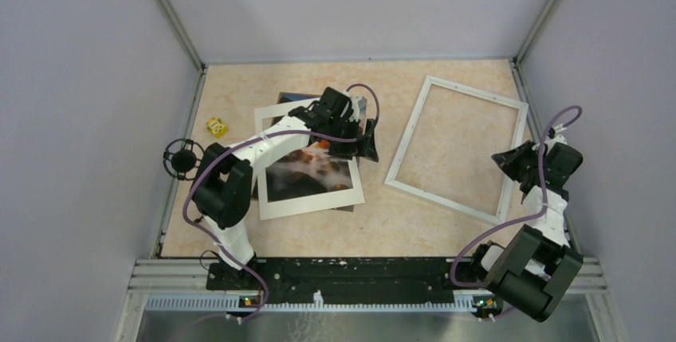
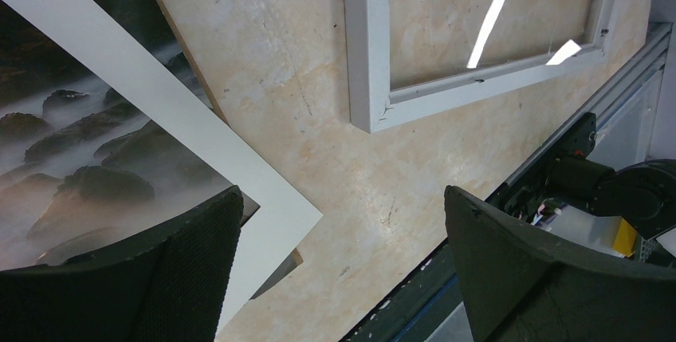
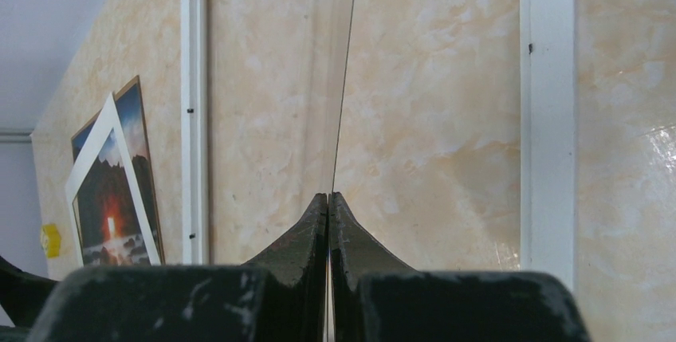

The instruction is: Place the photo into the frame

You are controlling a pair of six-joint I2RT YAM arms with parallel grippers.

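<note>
A photo (image 1: pixel 311 171) of misty rocks lies under a white mat (image 1: pixel 311 203) on the left half of the table. My left gripper (image 1: pixel 368 141) is above its right side, open and empty; the mat's corner (image 2: pixel 275 198) shows between the fingers in the left wrist view. To the right lies the white frame (image 1: pixel 410 131), flat and tilted slightly. Over its right part, my right gripper is shut. A thin, straight, see-through edge (image 3: pixel 343 79) runs up to its fingertips; whether it is gripped, I cannot tell.
Bright reflections in the left wrist view suggest a clear pane inside the frame. A brown backing board (image 2: pixel 179 43) sticks out under the mat. A small yellow object (image 1: pixel 216 127) sits at the far left. Bare table (image 1: pixel 383 222) separates mat and frame.
</note>
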